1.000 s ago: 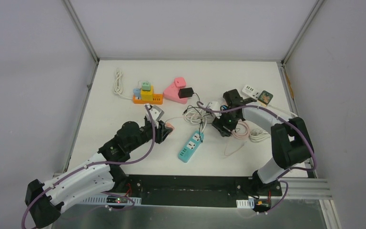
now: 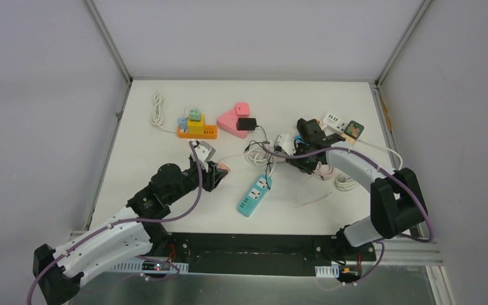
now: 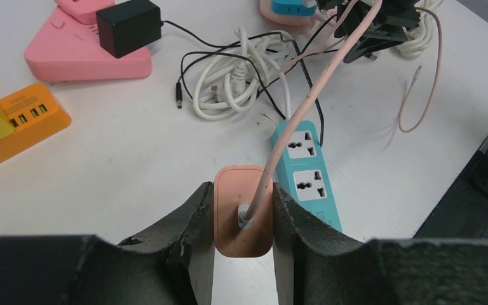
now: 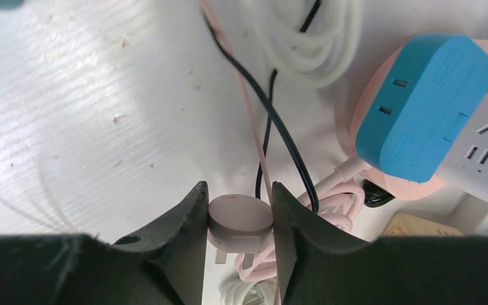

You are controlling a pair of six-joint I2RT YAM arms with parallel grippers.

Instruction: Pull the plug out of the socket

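Observation:
My left gripper is shut on a salmon-pink rounded block (image 3: pixel 229 190), with a pink cable (image 3: pixel 305 105) running from its face toward the right arm. In the right wrist view, my right gripper is shut on a pale pink plug (image 4: pixel 241 213). Two flat metal prongs (image 4: pixel 249 260) show bare below that plug, with no socket around them. From above, the left gripper hovers left of the teal power strip (image 2: pixel 254 196). The right arm stands among the cables on the right and hides its own fingertips there.
Beside the right gripper lie a blue adapter (image 4: pixel 419 108) on a pink base and a white power strip (image 4: pixel 483 152). White coiled cable (image 3: pixel 229 82) and thin black cords clutter the middle. An orange strip (image 2: pixel 210 132) stands at the back left. The front left table is bare.
My right arm has shifted a little to the right, and the pink cable near it has moved. The left gripper, still holding the pink block, has moved slightly left.

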